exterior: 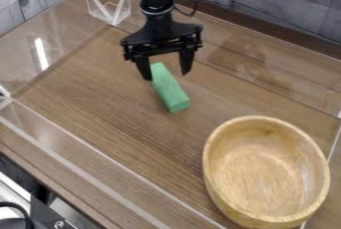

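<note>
A green rectangular object (170, 93) lies flat on the wooden table near its middle, angled lengthwise toward the front. My black gripper (164, 62) is just above and behind its far end, standing open with its two fingers spread to either side. Part of the green object's far end is close to or behind the gripper.
A large cream bowl (265, 171) sits at the front right. The wooden table (80, 114) is clear at left and front left. Pale frame-like structures stand at the back left and left edge, against grey walls.
</note>
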